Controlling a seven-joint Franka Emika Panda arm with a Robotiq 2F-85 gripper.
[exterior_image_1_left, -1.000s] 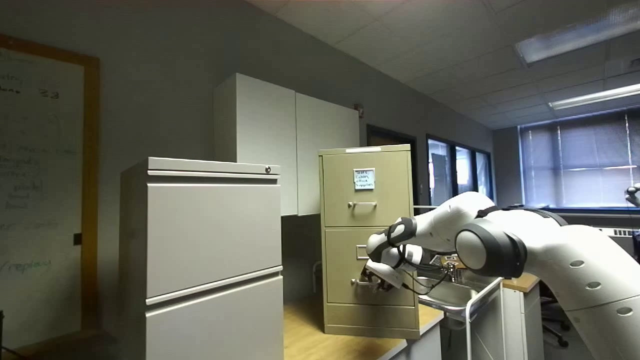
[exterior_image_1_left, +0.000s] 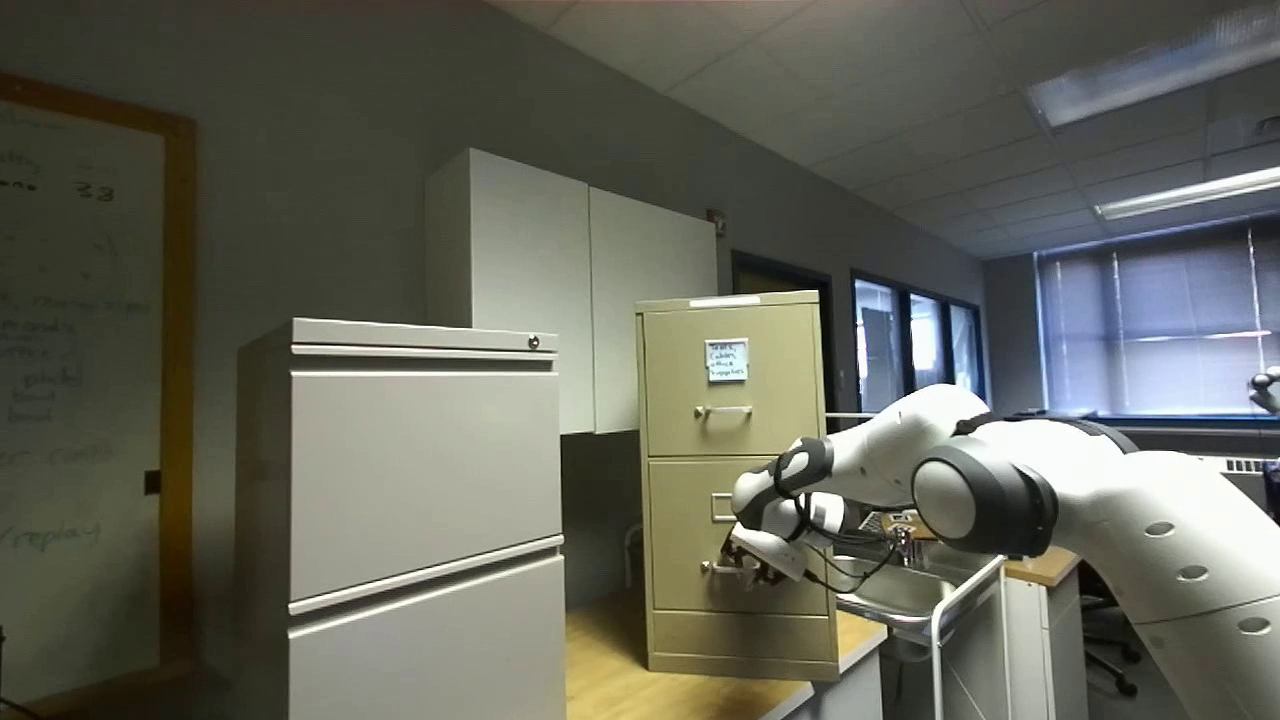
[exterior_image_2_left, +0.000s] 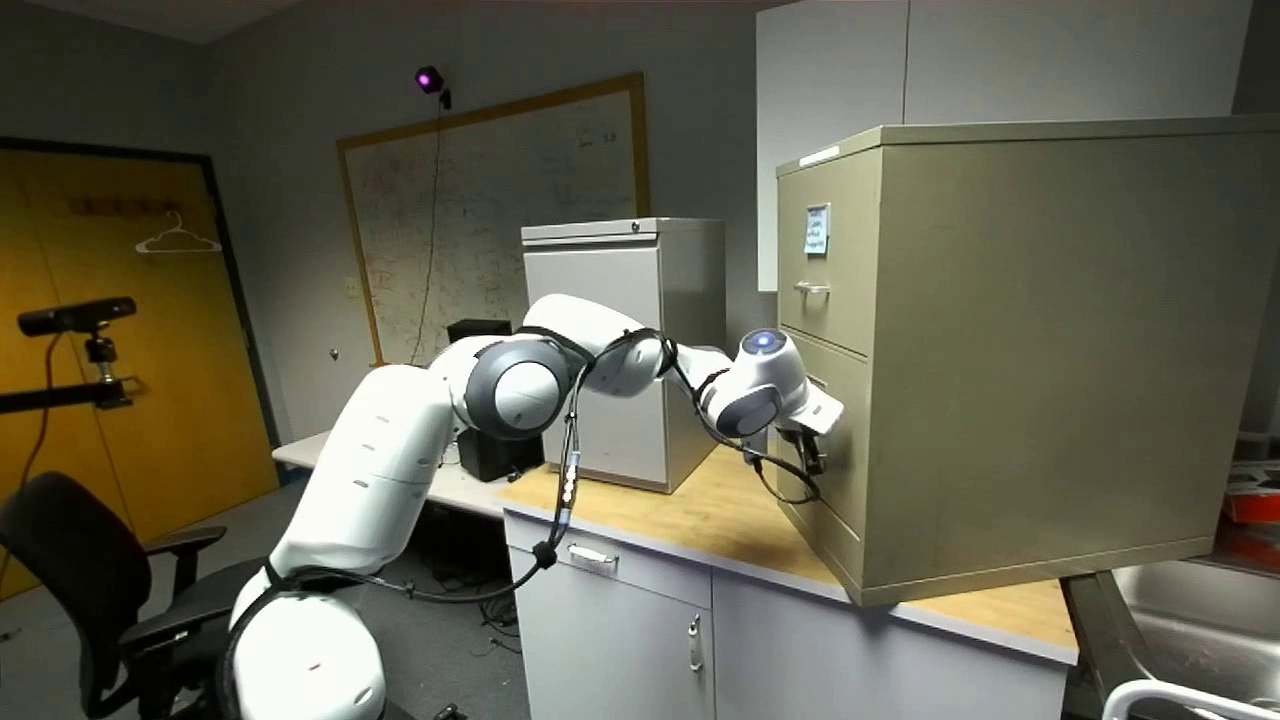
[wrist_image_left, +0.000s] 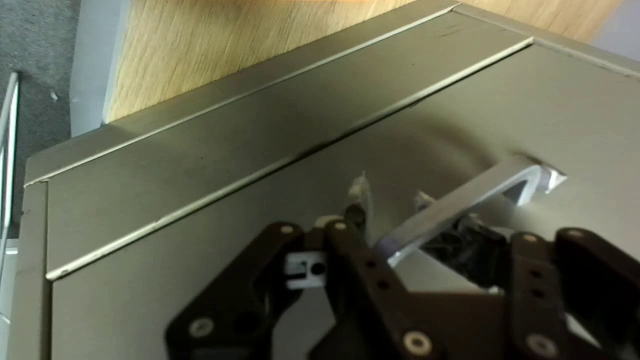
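A tan filing cabinet (exterior_image_1_left: 734, 516) stands on the wooden counter, both of its drawers shut. My gripper is at the silver handle (wrist_image_left: 465, 201) of the lower drawer. In the wrist view its fingers are part open, with a gap between their tips. The left finger (wrist_image_left: 355, 213) lies to one side of the handle's near end. The handle crosses in front of the right finger (wrist_image_left: 465, 243), whose tip shows beyond the bar. Whether either finger touches the bar is unclear. Exterior view 2 has the gripper (exterior_image_2_left: 806, 454) close against the cabinet front, partly hidden.
A grey cabinet (exterior_image_1_left: 426, 480) stands to the left in exterior view 1. White wall cupboards (exterior_image_1_left: 534, 276) hang behind. The wooden counter (exterior_image_2_left: 744, 510) has bare space between the two cabinets. A sink (exterior_image_1_left: 894, 590) lies on the cabinet's other side.
The arm and both cabinets look almost unmoved. My gripper's fingers at the lower handle have shifted slightly; the drawer remains shut.
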